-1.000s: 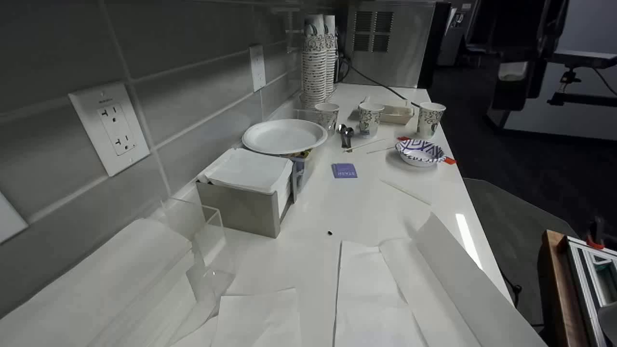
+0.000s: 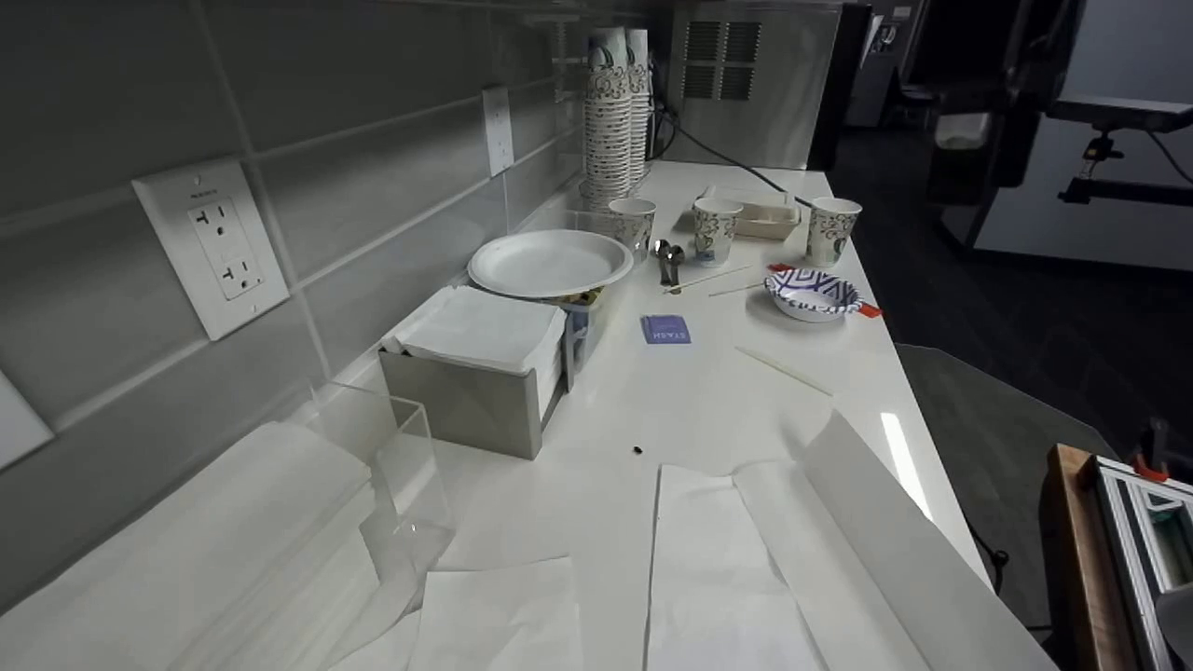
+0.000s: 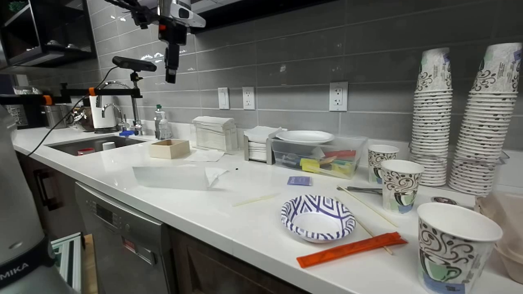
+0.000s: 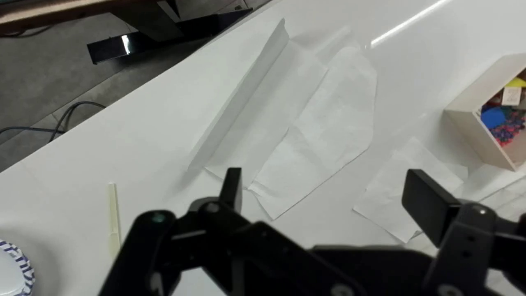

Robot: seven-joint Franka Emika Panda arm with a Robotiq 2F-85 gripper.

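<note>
My gripper stands open in the wrist view, its dark fingers wide apart with nothing between them. It hangs high over the counter; the second exterior view shows the gripper (image 3: 170, 78) against the tiled wall, well above everything. Below it in the wrist view lies a partly unfolded white sheet (image 4: 266, 103) with one edge standing up, and a creased napkin (image 4: 340, 108) on it. A smaller napkin (image 4: 409, 182) lies flat, partly behind the right finger. A pale wooden box (image 4: 473, 121) holding colourful small items is at the right edge.
A patterned bowl (image 3: 318, 220), a red-orange packet (image 3: 350, 249), paper cups (image 3: 402, 183), sticks and a purple tea packet (image 3: 299, 181) occupy the cup end. Along the wall stand a napkin holder (image 2: 470, 408) and a clear bin (image 3: 318, 152). Bare counter surrounds the pale knife (image 4: 114, 217).
The dark arm part at the upper right of the first exterior view has shifted slightly left. The objects on the counter have stayed in place.
</note>
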